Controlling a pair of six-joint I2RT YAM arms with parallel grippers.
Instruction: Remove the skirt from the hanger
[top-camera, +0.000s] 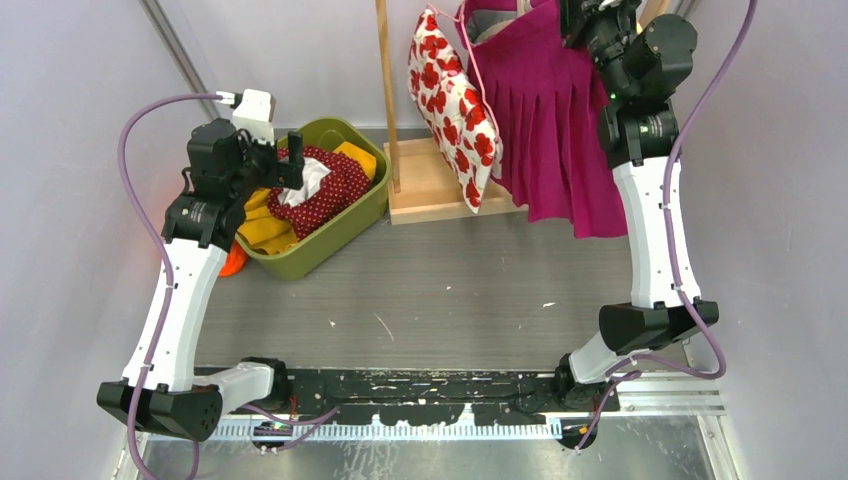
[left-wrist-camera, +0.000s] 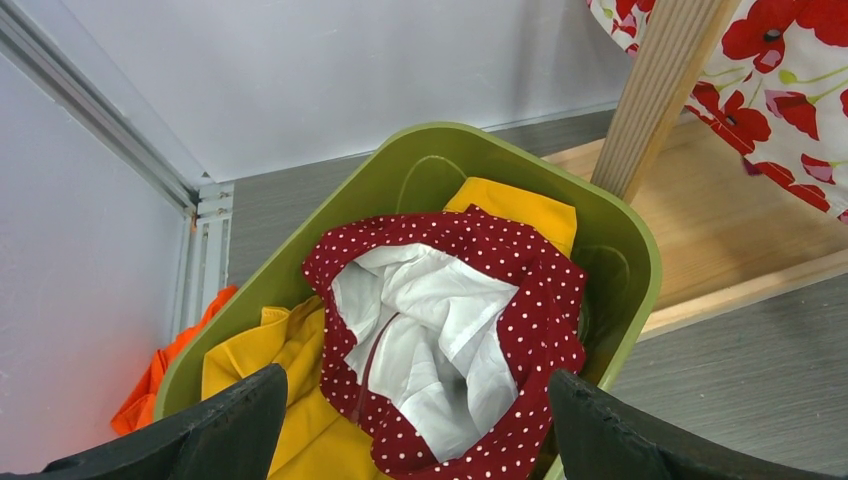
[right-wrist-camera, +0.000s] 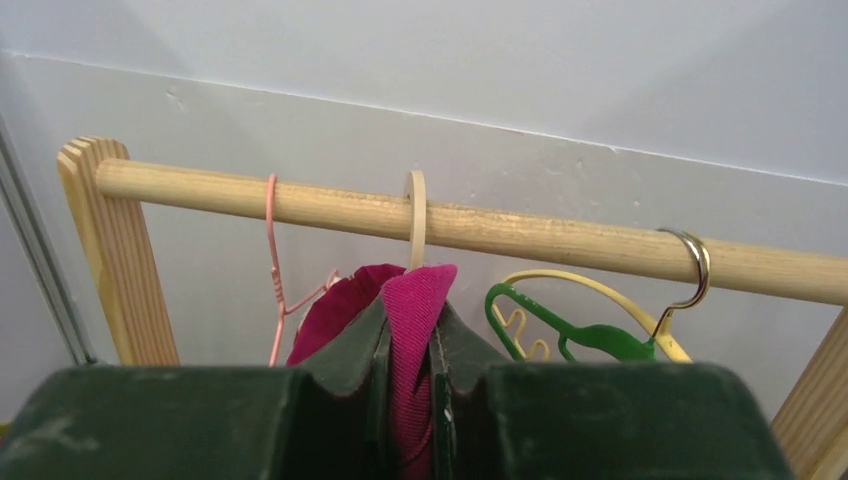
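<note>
The magenta skirt (top-camera: 555, 140) hangs spread out beside the floral pillow-like piece in the top view. My right gripper is shut on a fold of its upper edge, and the bunched cloth rises between the fingers. Just behind that fold, the hook of a pale hanger (right-wrist-camera: 417, 225) rests over the rail; the skirt hides the hanger's body in the right wrist view. At the left, above the green basket, my left gripper stands open with nothing between its fingers.
The green basket (top-camera: 313, 262) holds yellow cloth (left-wrist-camera: 535, 207) and a dotted red garment (left-wrist-camera: 545, 300). Along the wooden rail (right-wrist-camera: 580, 240) hang a pink hanger (right-wrist-camera: 272, 250), left, and green (right-wrist-camera: 600, 340) and yellow hangers, right. The floral piece (top-camera: 452, 110) hangs left of the skirt. Front floor is clear.
</note>
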